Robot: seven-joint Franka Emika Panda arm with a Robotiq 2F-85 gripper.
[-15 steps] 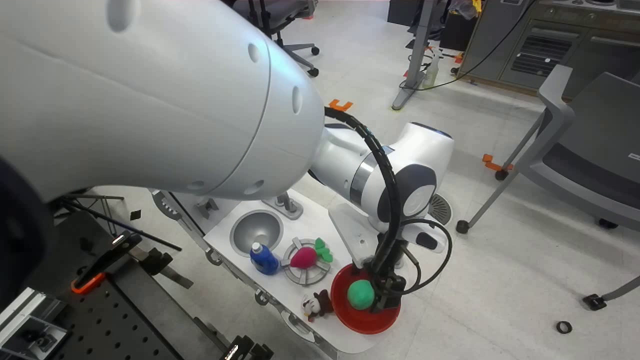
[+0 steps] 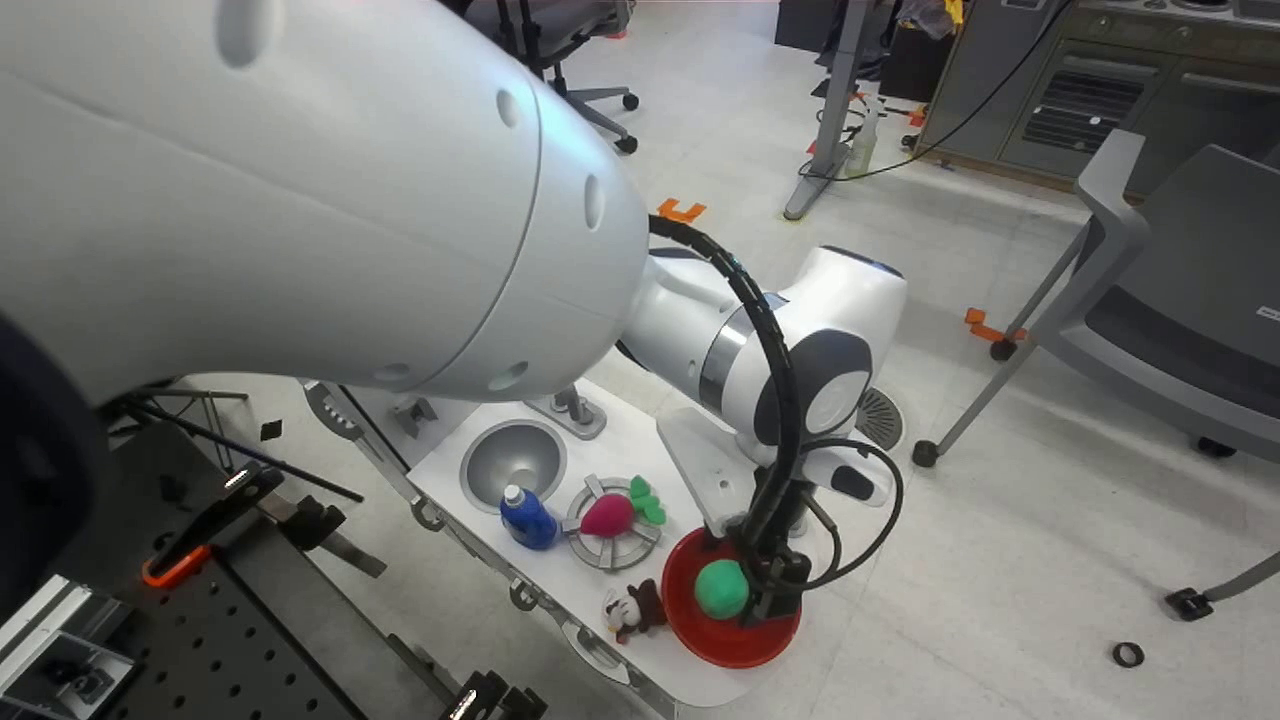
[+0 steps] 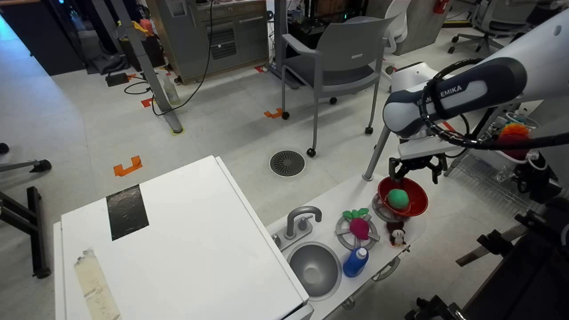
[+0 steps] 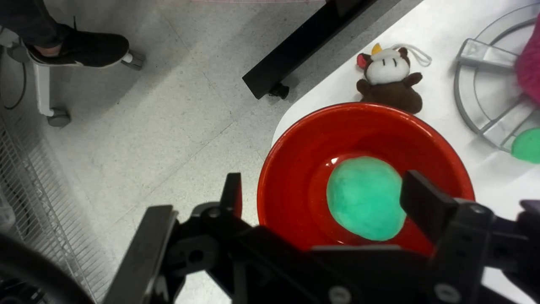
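A round green object (image 4: 365,198) rests inside the red bowl (image 4: 303,147), which sits near the rounded end of the white counter. Above the bowl hangs my gripper, its fingers spread wide. In the wrist view one finger (image 4: 231,195) is just left of the bowl's rim, over the floor, and the other (image 4: 426,202) overlaps the right edge of the green object. From the second exterior view, the gripper (image 3: 417,175) appears over the back of the bowl (image 3: 419,202), clear of the green object (image 3: 398,198).
A small brown plush cow (image 3: 396,234) lies beside the bowl. Farther along are a magenta toy with green leaves (image 3: 359,228) on a grey burner, a blue bottle (image 3: 355,262) and a sink (image 3: 314,269). Past the counter's end is open floor.
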